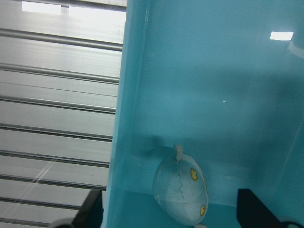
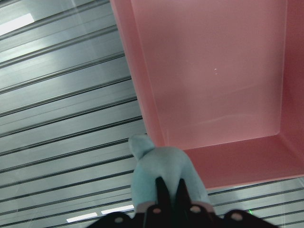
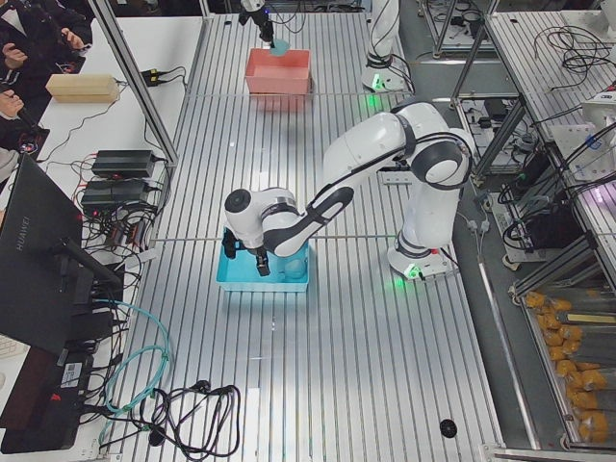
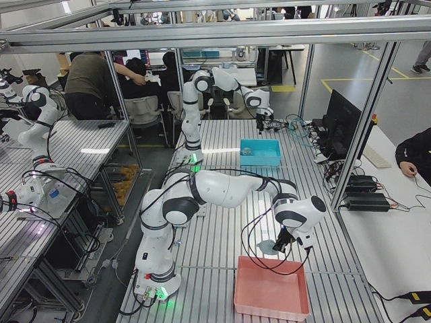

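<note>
My left gripper is open over the blue bin. Inside the bin, a pale blue plush toy with small yellow patches lies low between the fingers in the left wrist view. My right gripper is shut on another light blue plush toy, held above the rim of the pink bin; the camera right view shows it at the bin's far side.
The metal-slatted table has free room between and around the bins. Cables lie at its near left, beside a monitor. Frame posts stand at the table's sides.
</note>
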